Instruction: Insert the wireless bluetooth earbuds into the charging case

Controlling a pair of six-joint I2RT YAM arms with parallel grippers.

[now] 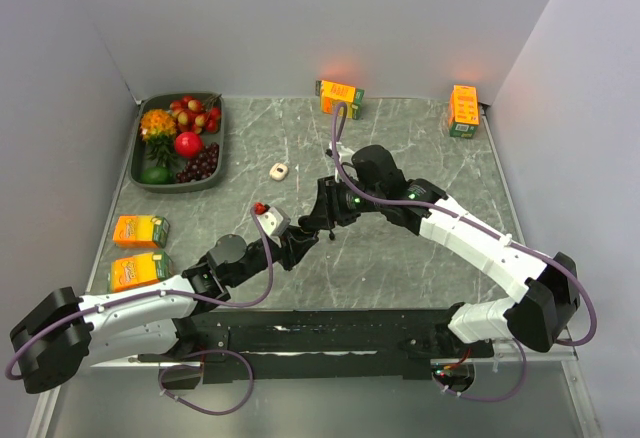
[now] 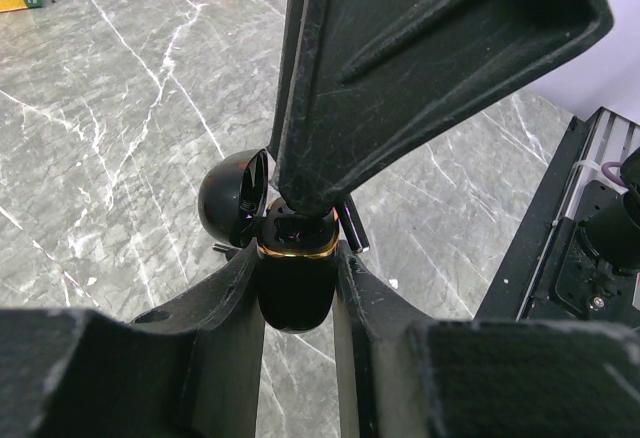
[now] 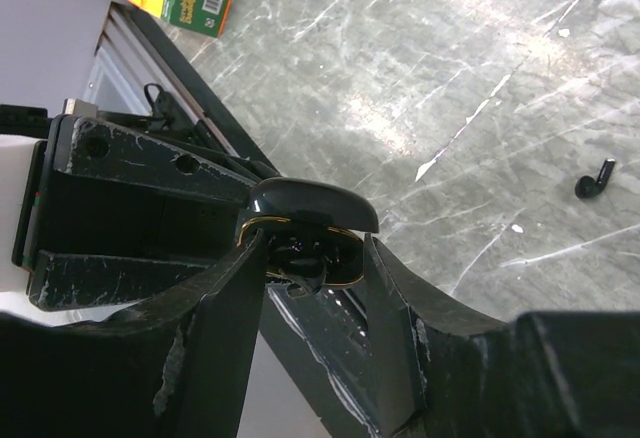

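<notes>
The open black charging case (image 2: 295, 278) is held by my left gripper (image 1: 308, 236), shut on its lower body; its lid (image 3: 315, 198) stands up. My right gripper (image 1: 325, 213) is at the case from above, its fingers (image 2: 420, 38) partly apart over it, a small dark earbud piece in the case's opening between them; whether they grip it cannot be told. A loose black earbud (image 3: 595, 183) lies on the marble table (image 1: 410, 268).
A fruit tray (image 1: 140, 168) is at back left. Orange boxes (image 1: 137, 271) stand at left and along the back. A small white object (image 1: 279, 171) lies behind the grippers.
</notes>
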